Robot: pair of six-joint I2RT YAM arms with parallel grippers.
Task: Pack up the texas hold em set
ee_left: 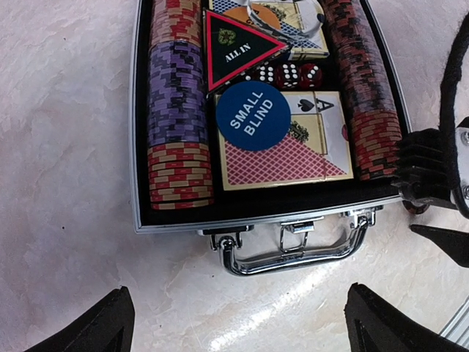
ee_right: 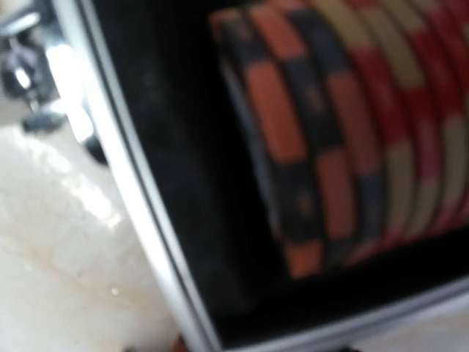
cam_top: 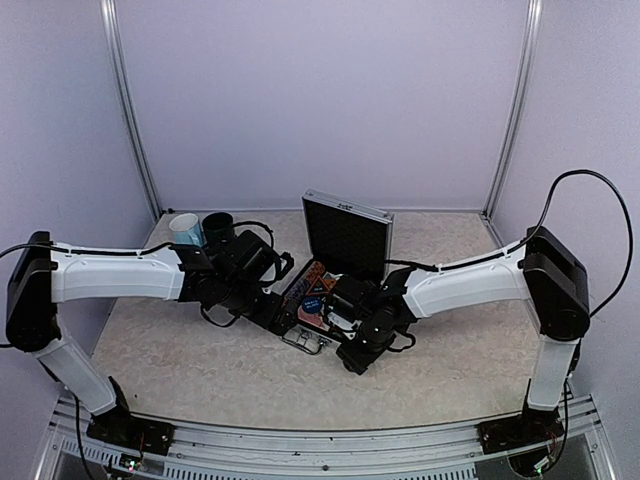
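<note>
The poker case [ee_left: 139, 147] lies with its lid [cam_top: 348, 235] raised. Chip rows [ee_left: 177, 95], two card decks [ee_left: 286, 154], dice [ee_left: 289, 75], a blue SMALL BLIND disc [ee_left: 253, 116] and an ALL IN triangle [ee_left: 238, 50] fill it. My left gripper [cam_top: 283, 322] is open and empty by the handle [ee_left: 297, 260]. My right gripper [cam_top: 352, 362] stands over the table at the case's front right corner, fingers [ee_left: 429, 165] apart. Between them, a dark round chip [ee_left: 415, 207] shows partly on the table; contact cannot be told. In the blurred right wrist view, a chip row [ee_right: 337, 132] fills much of the frame.
A light blue mug [cam_top: 185, 229] and a black mug [cam_top: 218, 229] stand at the back left, partly behind my left arm. Both forearms are close to the case on either side. The table's front strip is clear.
</note>
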